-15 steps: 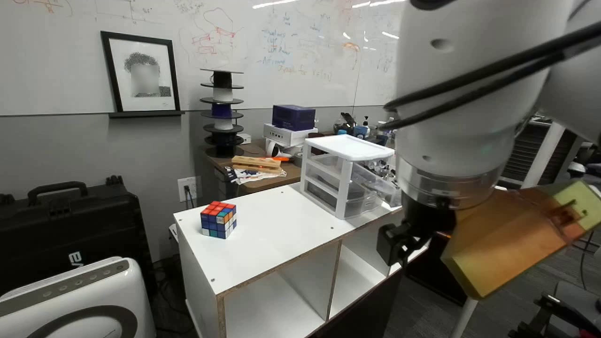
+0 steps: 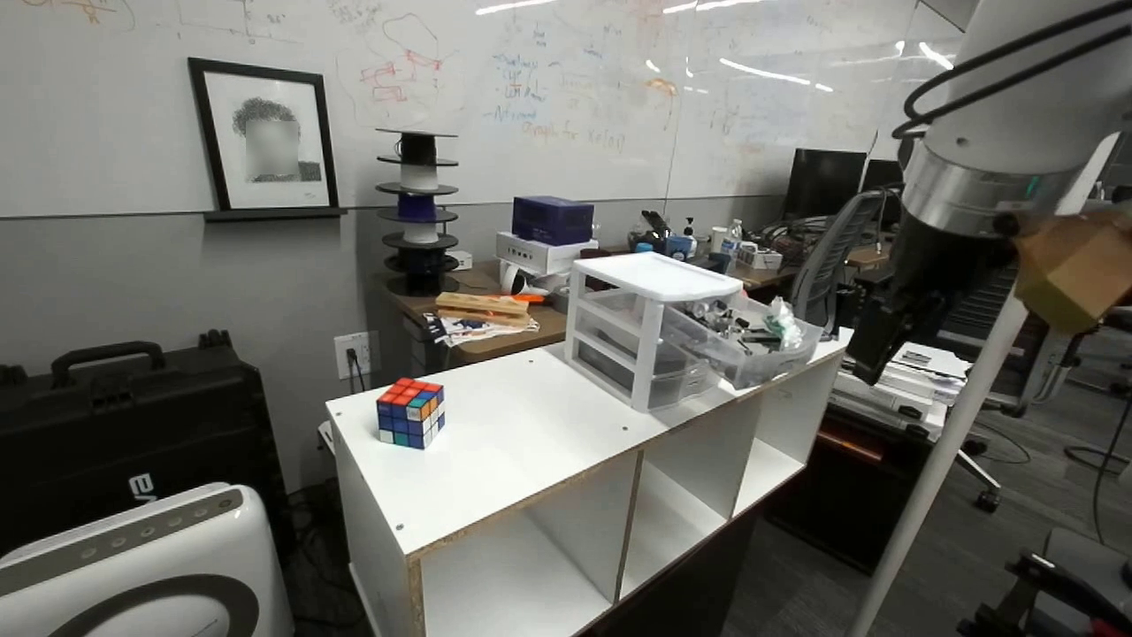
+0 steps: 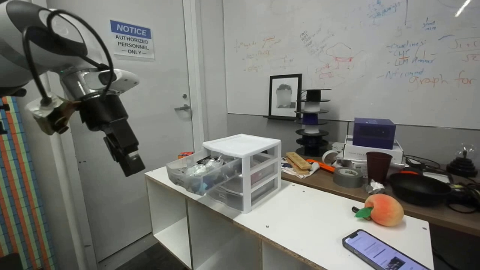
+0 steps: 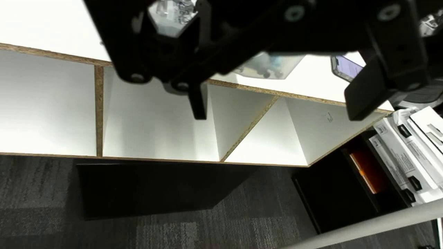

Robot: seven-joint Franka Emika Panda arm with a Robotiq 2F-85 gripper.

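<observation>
My gripper is open in the wrist view, its two black fingers wide apart with nothing between them. Exterior view 2 has the gripper (image 3: pixel 134 167) in the air left of the shelf, clear of everything. On the white shelf top (image 3: pixel 306 211) stands a clear plastic drawer unit (image 3: pixel 241 146) with a white lid. Its upper drawer (image 3: pixel 180 173) is pulled out and holds bags and small parts. A Rubik's cube (image 2: pixel 411 413) sits at one end of the shelf; a peach (image 3: pixel 384 209) with a green leaf and a phone (image 3: pixel 382 252) lie at the other.
A brown desk (image 2: pixel 488 334) behind the shelf carries boxes, tape, a dark cup (image 3: pixel 378 165) and a black pan (image 3: pixel 418 188). A white pole (image 2: pixel 955 446) rises near the arm. The shelf top between cube and drawer unit is bare.
The arm and gripper have moved away from exterior view 1's camera, up and to the right, uncovering the pulled-out drawer. The cube and drawer unit have stayed put.
</observation>
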